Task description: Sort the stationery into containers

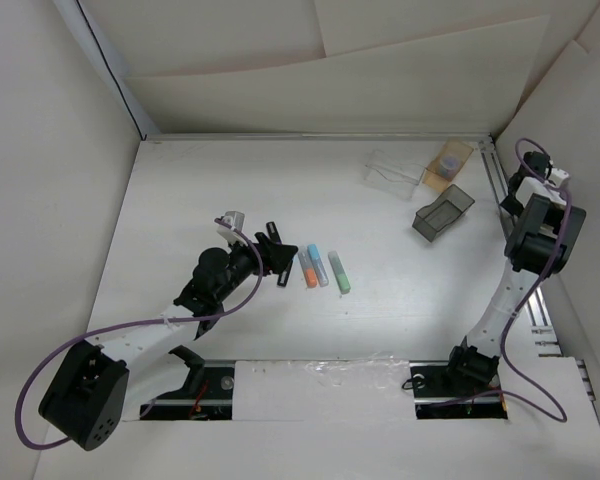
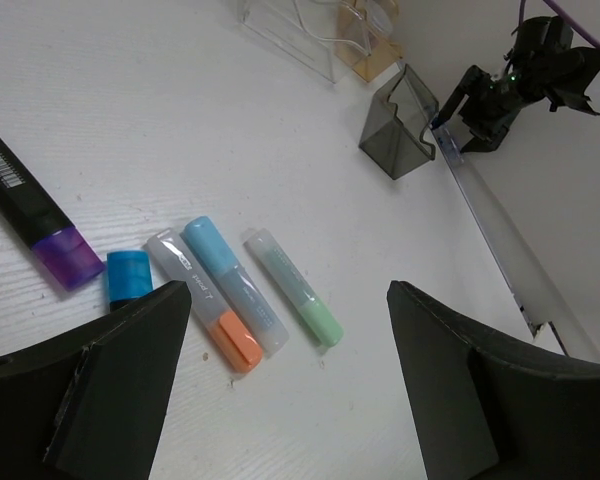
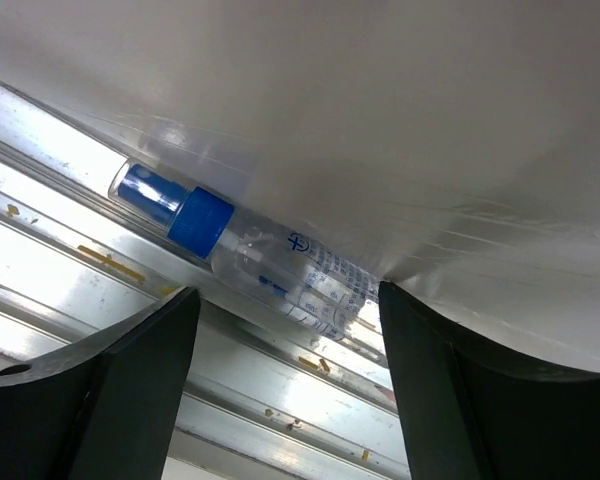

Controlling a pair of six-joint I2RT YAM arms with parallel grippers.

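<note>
My left gripper stands open over the stationery: a black-and-purple marker (image 2: 25, 200), a blue-capped piece (image 2: 129, 275) partly behind a finger, an orange-ended tube (image 2: 205, 300), a blue-ended tube (image 2: 235, 282) and a green-ended tube (image 2: 293, 286). My right gripper is open at the right edge, over a clear blue-capped bottle (image 3: 265, 265) lying along the metal rail against the wall. The containers at the back right are a clear box (image 1: 390, 185), a tan box (image 1: 435, 178) with a translucent cup inside, and a dark grey box (image 1: 427, 225).
The metal rail (image 3: 40, 290) and white wall (image 3: 430, 120) closely bound my right gripper. The back left of the white table (image 1: 200, 170) is clear. My left arm occupies the front left.
</note>
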